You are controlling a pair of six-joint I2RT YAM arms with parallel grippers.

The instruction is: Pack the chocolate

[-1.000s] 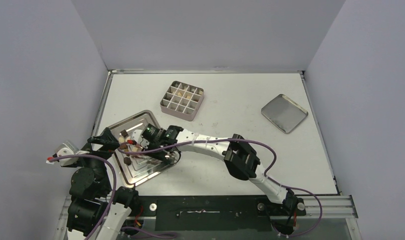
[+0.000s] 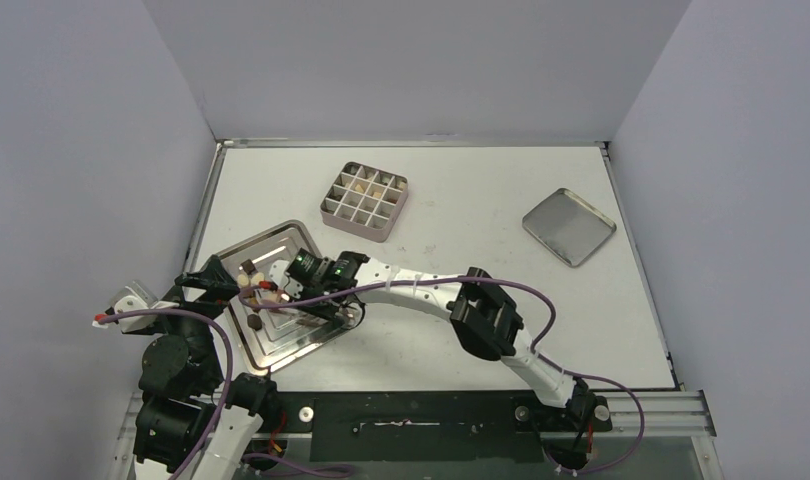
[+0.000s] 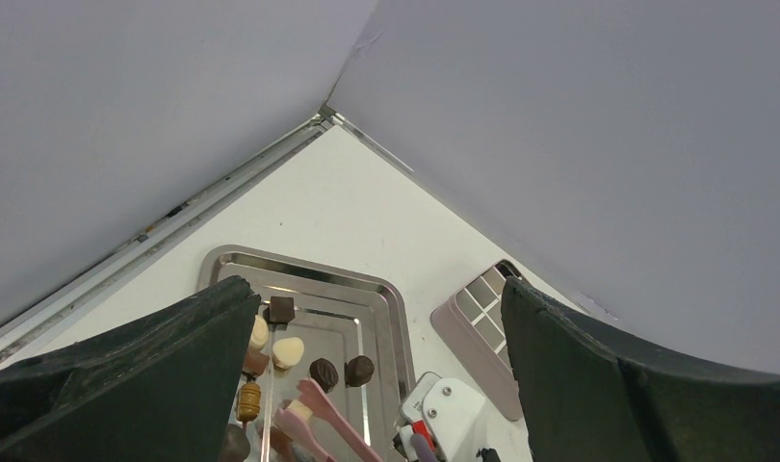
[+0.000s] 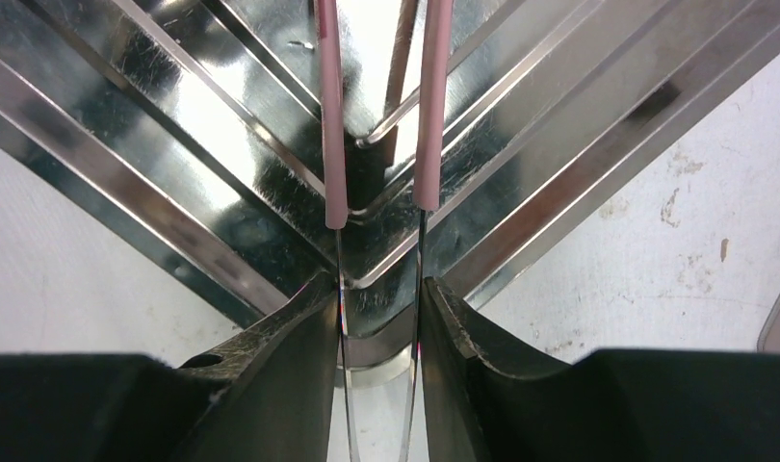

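Observation:
Chocolates lie on the steel tray [image 2: 281,355] at the left, among them a dark round piece [image 3: 358,371] and a cream piece [image 3: 288,352]. My right gripper is low over the tray, shut on pink-tipped tongs [image 4: 334,164]. In the left wrist view a pale piece sits between the tong tips; in the right wrist view the tips run out of frame. My left gripper [image 2: 206,285] hangs open at the tray's left, empty. The divided box [image 2: 364,200], with pieces in some compartments, stands behind the tray.
An empty metal tray [image 2: 569,227] lies at the right. The table's middle and front right are clear. Walls border the table at the sides and back.
The right arm and its cable have shifted very slightly over the tray. The left arm has not visibly moved.

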